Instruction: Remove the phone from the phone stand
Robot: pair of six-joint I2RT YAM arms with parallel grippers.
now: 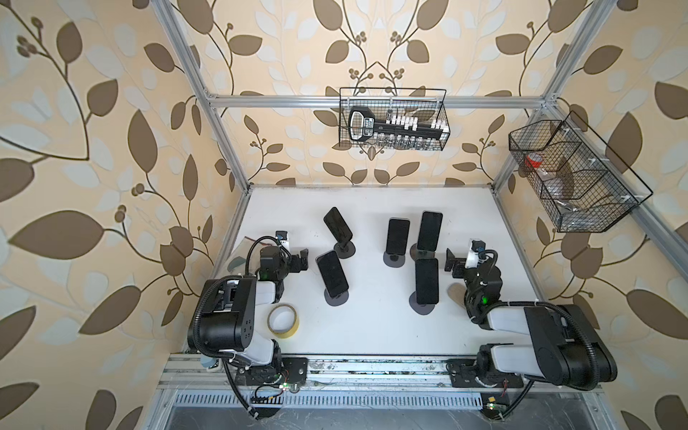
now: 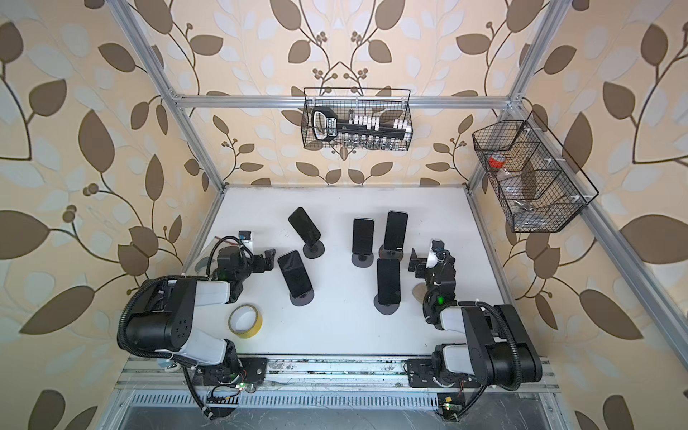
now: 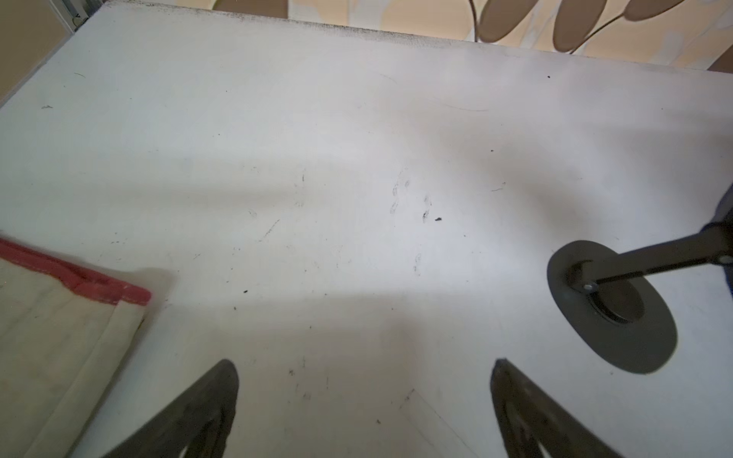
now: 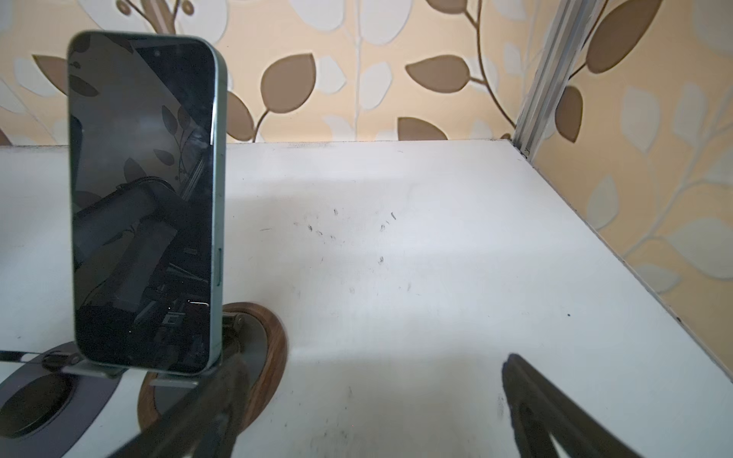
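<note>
Several dark phones lean on round-based stands across the white table. Two are on the left, a back phone (image 1: 338, 225) and a front phone (image 1: 332, 272). On the right are a middle phone (image 1: 397, 235), a far phone (image 1: 429, 230) and a near phone (image 1: 427, 281). A phone with a pale green edge (image 4: 145, 206) shows close in the right wrist view. My left gripper stands open left of the phones, with bare table between its fingers. Also empty and open, my right gripper is to the right of them. A stand base (image 3: 618, 305) appears at the left wrist view's right side.
A yellow tape roll (image 1: 283, 320) lies near the left arm. A cloth with a red edge (image 3: 68, 336) lies left of the left gripper. Wire baskets (image 1: 394, 118) hang on the back and right walls. The table's back right area is clear.
</note>
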